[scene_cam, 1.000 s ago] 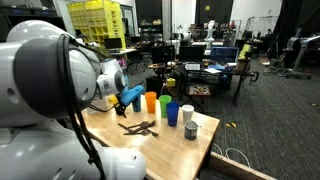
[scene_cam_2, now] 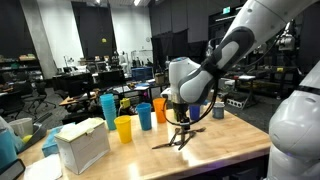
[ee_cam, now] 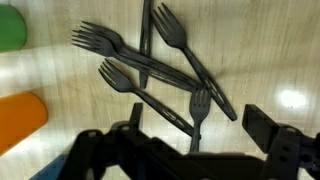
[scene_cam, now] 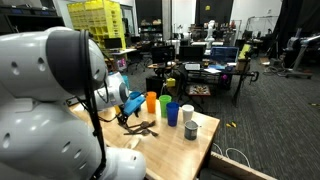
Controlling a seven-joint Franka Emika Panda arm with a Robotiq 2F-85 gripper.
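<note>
Several black forks (ee_cam: pixel 205 65) lie crossed in a loose pile on the wooden table, with a narrow black utensil handle (ee_cam: pixel 146 35) among them. In the second exterior view the dark cutlery (scene_cam_2: pixel 165 145) is partly hidden by my arm. My gripper is open above the pile, its fingers on either side of the picture's lower half. One small fork (ee_cam: pixel 199 105) lies in the gap between them as seen from above, with nothing held. From outside, the gripper (scene_cam_2: pixel 181 135) points down close over the cutlery.
Orange (scene_cam: pixel 151 103), green, blue (scene_cam: pixel 172 114) and white (scene_cam: pixel 187 113) cups stand behind the cutlery, with a grey metal mug (scene_cam: pixel 190 130) to the right. A yellow cup (scene_cam_2: pixel 123 128) and a white box (scene_cam_2: pixel 82 143) are on the other side. The front right table area (scene_cam: pixel 180 155) is clear.
The arm has come down, bringing its blue wrist part and the gripper lower toward the table. The cutlery and cups look unmoved.
</note>
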